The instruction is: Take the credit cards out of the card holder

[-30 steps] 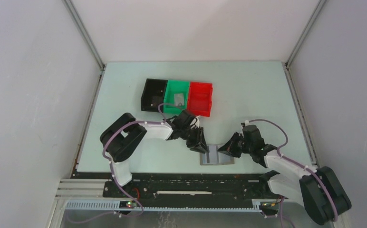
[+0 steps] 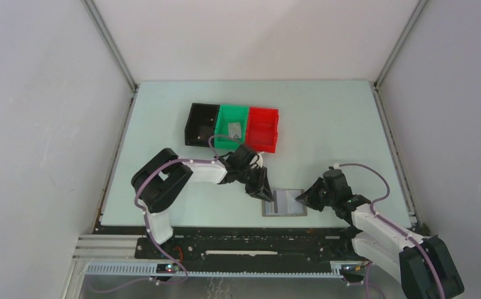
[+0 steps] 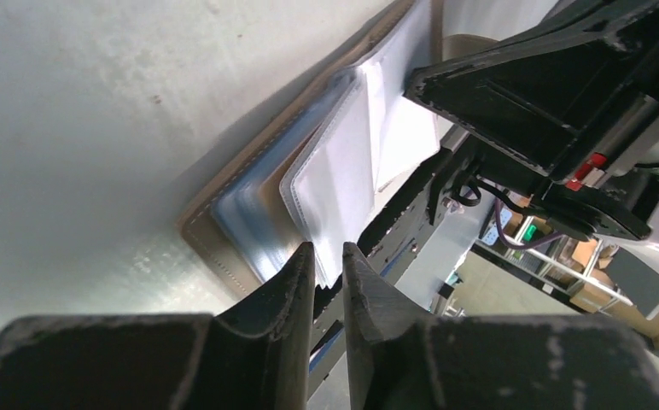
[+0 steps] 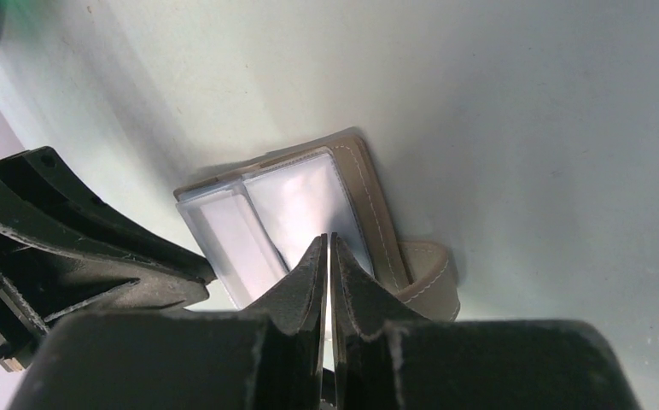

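Note:
The card holder (image 2: 278, 202) lies open near the table's front edge, brown with clear white sleeves; in the left wrist view bluish cards (image 3: 245, 222) show under a sleeve. My left gripper (image 2: 265, 196) is at the holder's left end, its two fingertips (image 3: 300, 265) at a sleeve's edge with a narrow gap between them. My right gripper (image 2: 300, 200) is at the right end, fingertips (image 4: 337, 248) close together over a white sleeve, nearly meeting. Whether anything is between them cannot be seen.
Black (image 2: 195, 107), green (image 2: 232, 111) and red (image 2: 263, 121) bins stand joined behind the holder; a grey item lies in the green one. The back and right of the table are clear.
My right gripper has moved rightward and slightly toward the front over the last second, from the middle of the holder to its right end. The left one stays nearly still.

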